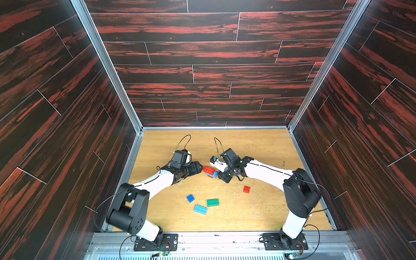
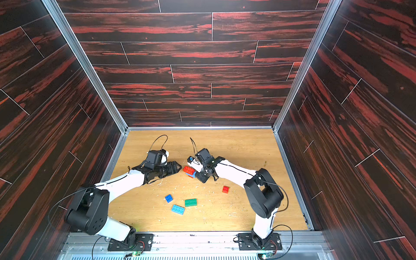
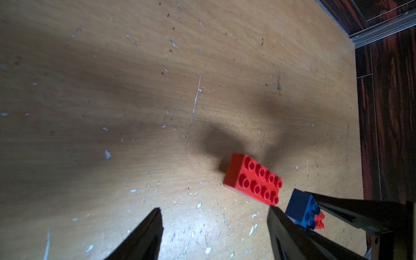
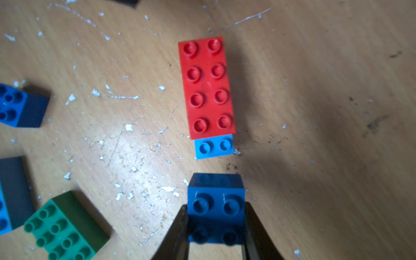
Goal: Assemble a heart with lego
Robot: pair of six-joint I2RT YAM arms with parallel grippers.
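Observation:
In the middle of the wooden table a red 2x4 brick (image 4: pixel 207 86) sits on a light blue brick (image 4: pixel 214 147). My right gripper is shut on a dark blue brick (image 4: pixel 215 186), held just beside that stack, near its light blue end. My left gripper stands open to the left of the stack, its fingers apart with nothing between them.
Toward the front lie a blue brick (image 1: pixel 190 198), a light blue brick (image 1: pixel 200 209) and a green brick (image 1: pixel 212 202), with a small red brick (image 1: pixel 246 189) to the front right. The back of the table is clear.

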